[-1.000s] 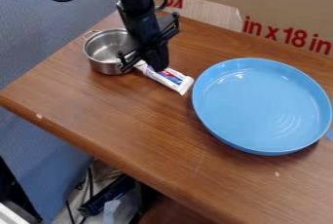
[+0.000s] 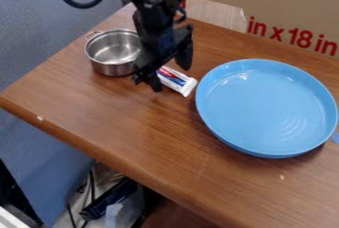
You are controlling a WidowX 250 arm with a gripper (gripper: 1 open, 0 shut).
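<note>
A white toothpaste tube [image 2: 177, 80] with red and blue print lies on the wooden table between a steel pot [image 2: 109, 54] and a large blue plate [image 2: 265, 108]. My black gripper [image 2: 151, 77] reaches down from the top, right beside the pot, and covers the tube's upper left end. Whether the fingers are closed on the tube is hidden at this angle.
A cardboard box [image 2: 284, 9] with red lettering stands behind the table [image 2: 159, 172]. The front part of the table is clear. Cables and other items lie below the table's left edge.
My gripper has moved slightly right and lower over the tube, hiding more of it. The pot and plate have not moved.
</note>
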